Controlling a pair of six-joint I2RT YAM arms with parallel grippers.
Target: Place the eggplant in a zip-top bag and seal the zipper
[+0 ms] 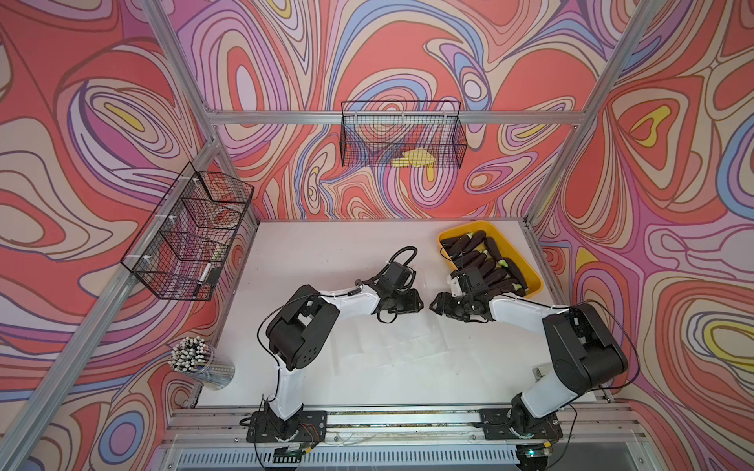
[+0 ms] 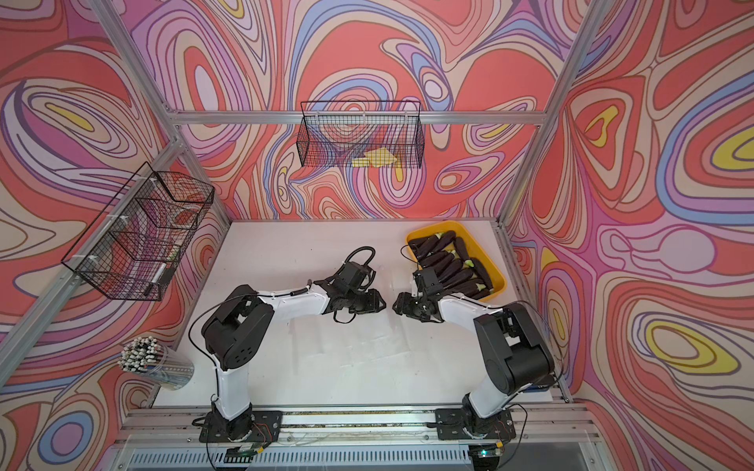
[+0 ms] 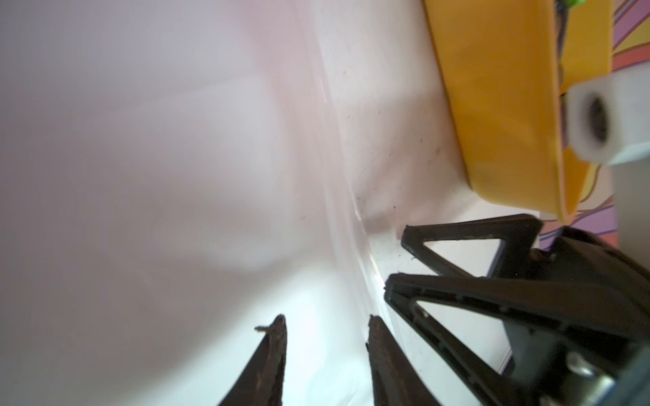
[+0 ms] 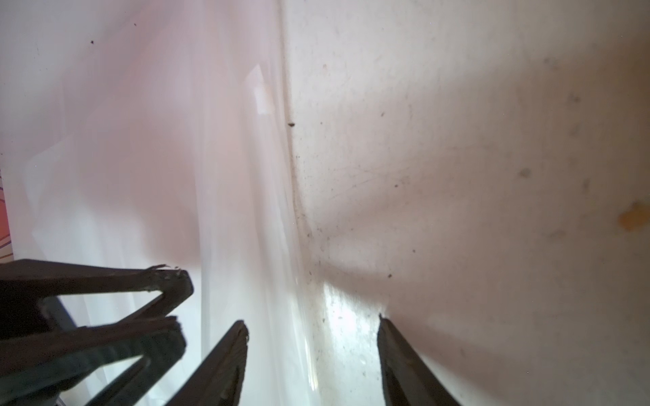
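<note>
Clear plastic bags [image 1: 408, 349] lie flat at the middle of the white table, their edge seen close up in both wrist views. My left gripper is low over the plastic with open fingers and nothing between them. Just right of it, my right gripper hangs over the right edge of the bag film [image 4: 237, 203], fingers apart and empty. Dark eggplants [image 2: 447, 259] fill a yellow bin [image 2: 471, 232] at the back right.
Wire baskets hang on the back [image 1: 403, 137] and left [image 1: 188, 235] frames. A container of white sticks [image 1: 212, 369] stands at the front left. The table's back left is clear.
</note>
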